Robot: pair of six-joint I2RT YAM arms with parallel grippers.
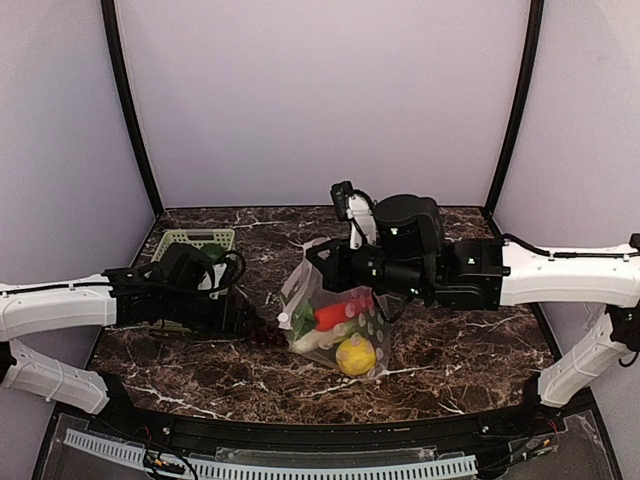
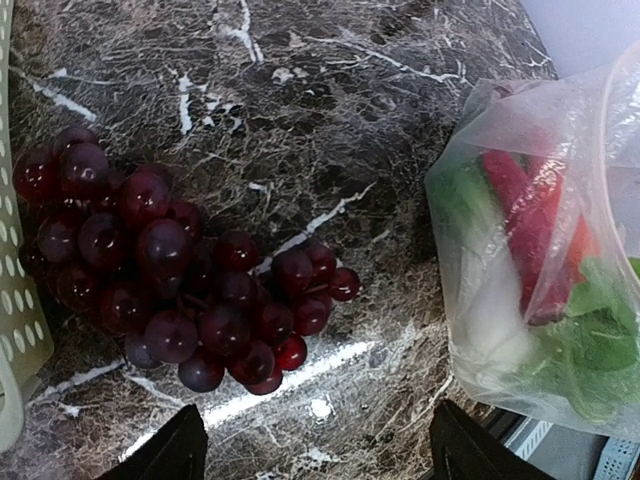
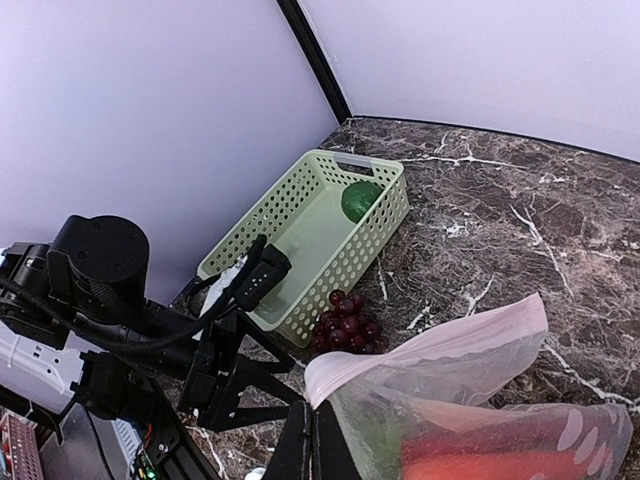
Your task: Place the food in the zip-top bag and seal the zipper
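Observation:
The zip top bag (image 1: 335, 310) holds a red item, greens, a pale vegetable and a yellow round item (image 1: 355, 355). My right gripper is shut on the bag's upper edge (image 3: 430, 350), holding it up. My left gripper is open above a bunch of dark grapes (image 2: 165, 250), which lies on the counter between the basket and the bag, nothing between its fingers.
A pale green perforated basket (image 3: 235, 250) with a green round item (image 3: 360, 200) stands at the back left. The marble counter (image 1: 450, 370) is clear at the front and right.

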